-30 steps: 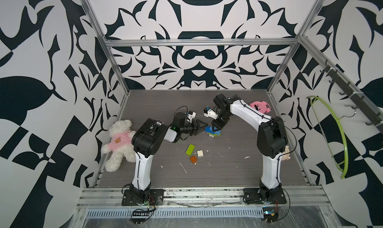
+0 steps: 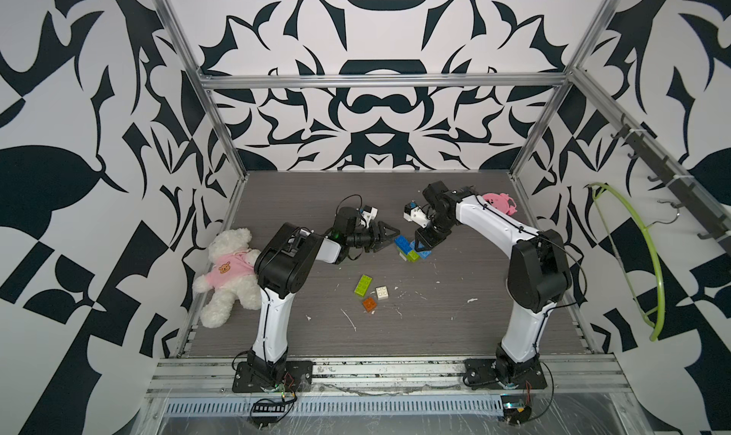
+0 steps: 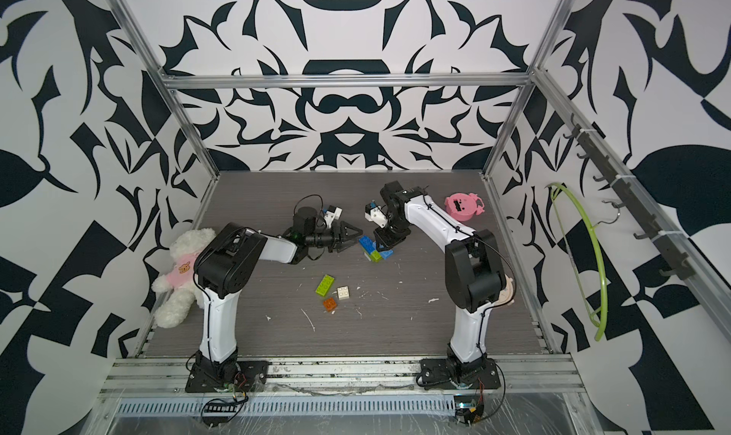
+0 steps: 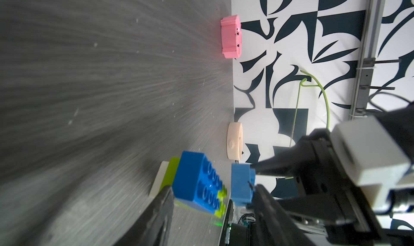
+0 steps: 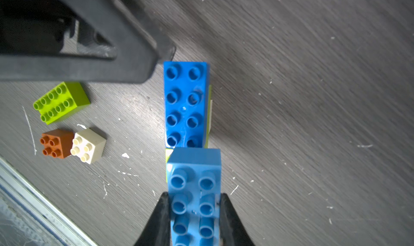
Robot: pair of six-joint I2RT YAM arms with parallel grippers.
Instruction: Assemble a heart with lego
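Note:
A dark blue brick lies on top of a green brick over a white one, a stack resting on the table. Part of the green layer stays bare at the stack's near end. My right gripper is shut on a light blue brick, held above and to the right of that bare end. In the left wrist view a gap shows between the light blue brick and the stack. My left gripper is parted, its fingers beside the stack, nothing gripped between them.
Loose on the table nearer the front are a green brick, a white brick and an orange-brown brick. A teddy bear sits at the left, a pink toy at the back right. Both grippers are close together.
My right gripper has moved right with the light blue brick, baring more of the stack's green end. The left arm has shifted slightly right and up toward the stack.

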